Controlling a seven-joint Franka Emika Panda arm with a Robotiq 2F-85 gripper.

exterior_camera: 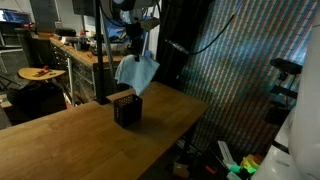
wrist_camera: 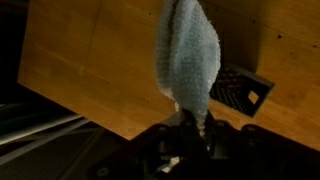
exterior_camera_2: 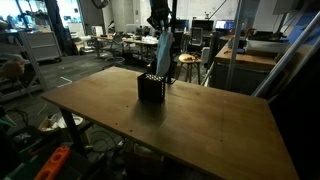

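A pale blue cloth (exterior_camera: 138,71) hangs in the air, pinched at its top by my gripper (exterior_camera: 136,51). Below it on the wooden table stands a black mesh box (exterior_camera: 127,110), its top close under the cloth's lower end in exterior view 1. From the other side, the cloth (exterior_camera_2: 164,52) drapes down toward the box (exterior_camera_2: 151,88); whether they touch, I cannot tell. In the wrist view the cloth (wrist_camera: 190,55) runs from between the fingers and covers part of the box (wrist_camera: 240,90).
The wooden table (exterior_camera_2: 215,115) is otherwise bare, with free room on both sides of the box. A dark upright post (exterior_camera: 98,60) rises behind the table. Other desks and stools stand farther back.
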